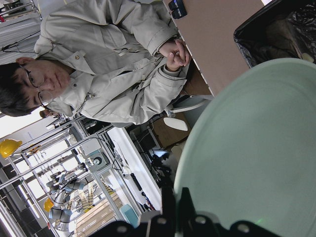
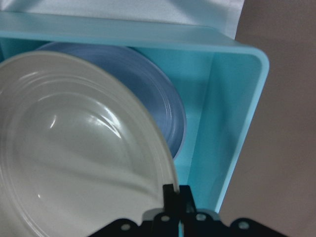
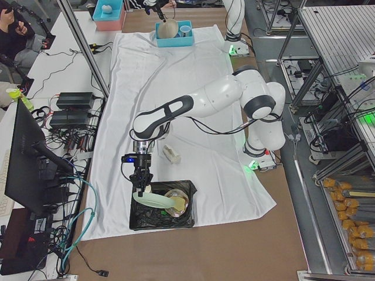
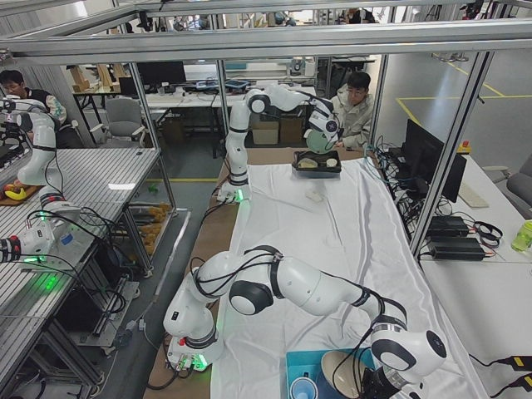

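Note:
A pale green plate [image 1: 247, 143] is held at its rim by my left gripper, shut on it, above a black-lined bin [image 3: 140, 216]. The bin holds a round dish [image 3: 183, 196] with yellowish items. At the other end of the cloth, my right gripper is shut on the rim of a cream plate [image 2: 79, 138], which is inside or just over a blue bin [image 2: 232, 103]. A blue plate [image 2: 153, 89] lies beneath it in that bin, and a blue cup [image 4: 303, 388] stands beside.
A small pale object [image 3: 171, 154] lies on the white cloth [image 3: 205, 175] near the dark bin. A monitor [image 3: 26, 158] and cables run along one side. A seated person [image 4: 353, 116] is close behind the dark bin. The middle of the cloth is mostly clear.

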